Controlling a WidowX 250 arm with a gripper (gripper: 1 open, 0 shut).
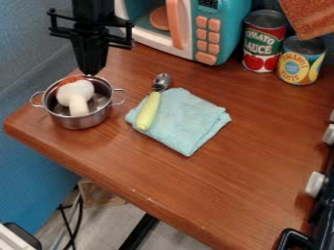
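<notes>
My black gripper (90, 61) hangs over the left rear of the table, just above a small steel pot (86, 113) with two handles. In the pot sits a white object with a red-orange part (76, 94), perhaps a toy mushroom. Whether my fingers are open or shut is unclear from this side. A light blue folded cloth (190, 128) lies to the right, with a yellow-handled scoop (150, 110) resting on it.
A teal toy microwave (209, 24) stands at the back, beside a tomato sauce can (263, 44) and a second can (302, 63). A black appliance (313, 225) borders the right edge. The table's front middle is clear.
</notes>
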